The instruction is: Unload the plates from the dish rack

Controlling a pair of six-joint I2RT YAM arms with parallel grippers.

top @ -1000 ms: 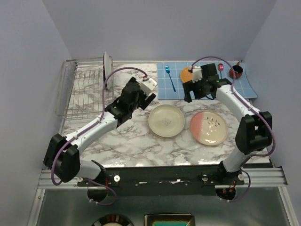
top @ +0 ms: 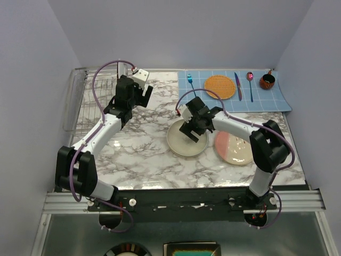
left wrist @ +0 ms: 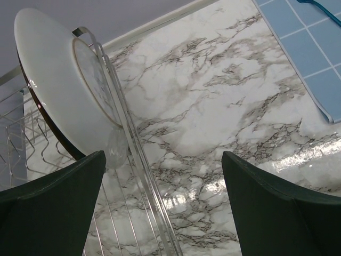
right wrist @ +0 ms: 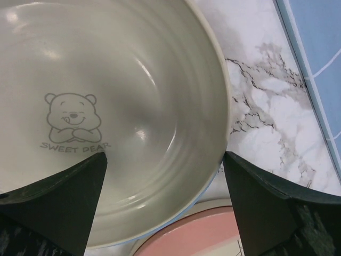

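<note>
A white plate (left wrist: 58,80) stands on edge at the right end of the wire dish rack (top: 88,104). In the left wrist view it is upper left, beyond my left gripper, which is open and empty. A cream plate (top: 178,145) with a bear print lies flat on the marble. My right gripper (top: 193,133) is over it, open; in the right wrist view one finger (right wrist: 266,197) reaches the plate's rim, and whether it touches cannot be told. To the right lies a pink and cream plate (top: 238,149).
On the blue mat (top: 272,101) at the back right are a woven round trivet (top: 219,87), a blue fork (top: 191,81), a knife (top: 238,86), a red spoon (top: 250,85) and a brown cup (top: 267,80). Bare marble spans the front left.
My right gripper has come from the mat leftward and forward over the cream plate, which has lately shifted slightly left. The left gripper went left and back, toward the rack.
</note>
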